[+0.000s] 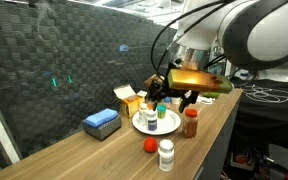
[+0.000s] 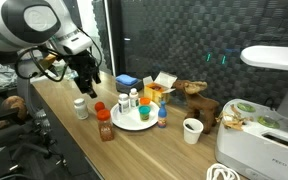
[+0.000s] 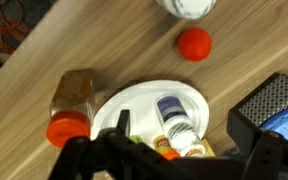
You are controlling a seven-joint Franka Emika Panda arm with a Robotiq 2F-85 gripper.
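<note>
My gripper [image 1: 171,102] is open above the table, with nothing between its fingers. In the wrist view its two fingers [image 3: 240,126] stand wide apart over the white plate [image 3: 134,97]. White bottles with coloured labels [image 3: 174,112] and small orange and green items lie under the fingers on that plate. A brown jar with a red-orange lid [image 3: 70,98] stands beside the plate. Across the plate's other side is a round red object [image 3: 194,44], with a white-capped bottle [image 3: 187,6] cut by the frame's edge.
A dark box with a blue top [image 1: 102,124] and an open yellow carton [image 2: 164,83] stand behind. A brown toy animal [image 2: 196,98], a white cup [image 2: 192,131] and a toaster [image 2: 264,140] are farther along. The table's left part is clear in exterior view 1.
</note>
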